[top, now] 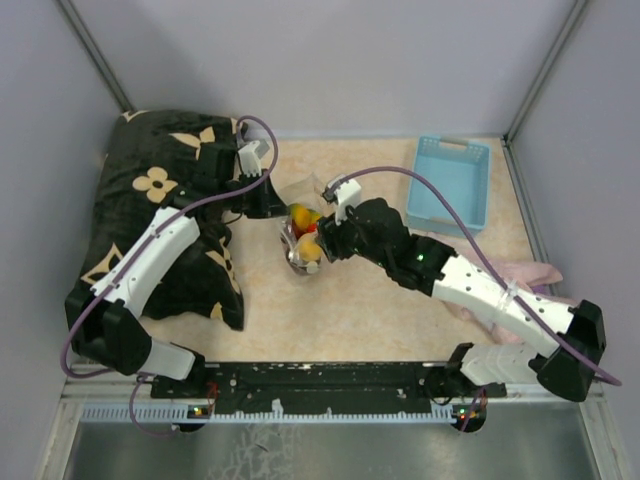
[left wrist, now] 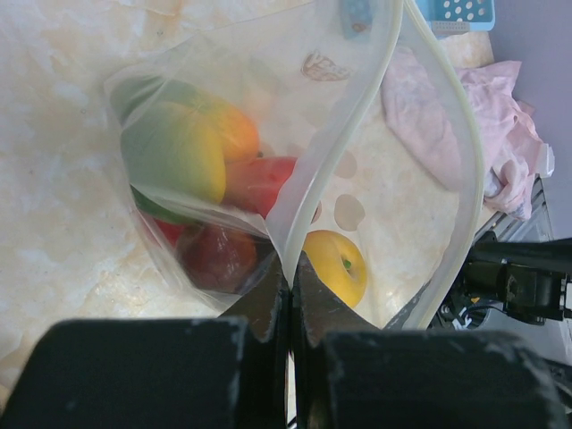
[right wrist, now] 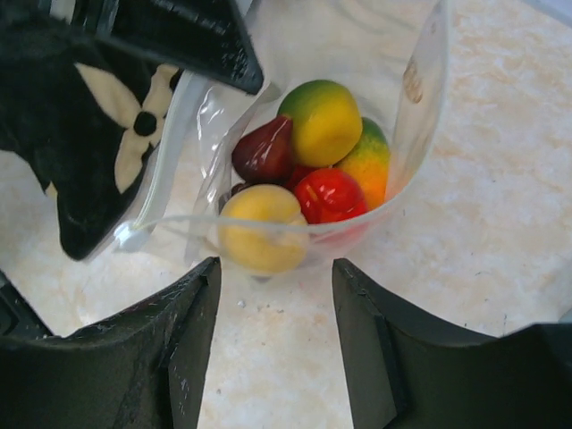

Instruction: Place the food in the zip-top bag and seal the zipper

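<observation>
A clear zip top bag [top: 288,262] stands on the table with its mouth spread open and food inside. Through its wall in the left wrist view show a green-yellow mango [left wrist: 170,156], a red tomato [left wrist: 259,183], a dark red fruit [left wrist: 214,259] and a yellow fruit [left wrist: 338,268]. My left gripper is shut on the bag's edge at one side of the mouth. My right gripper stands open, apart fingers facing the front of the bag; the bag's rim [right wrist: 188,221] runs just beyond them.
A blue basket [top: 448,180] sits empty at the back right. Pink cloth [top: 515,275] lies on the right side, partly under my right arm. Dark flowered fabric [top: 160,270] covers the left. The table's front middle [top: 300,330] is clear.
</observation>
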